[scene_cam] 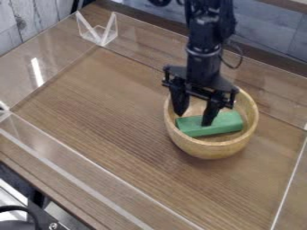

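My gripper (203, 99) hangs over a wooden bowl (211, 150) right of centre, its black fingers reaching down to the bowl's back rim and inside. In the bowl lies a green rectangular block (210, 126), just below the fingertips. The fingers stand apart; whether anything touches them I cannot tell.
The wooden table is clear on the left and at the front. A clear plastic V-shaped piece (100, 27) sits at the back left. Dark space borders the table's edge at lower left.
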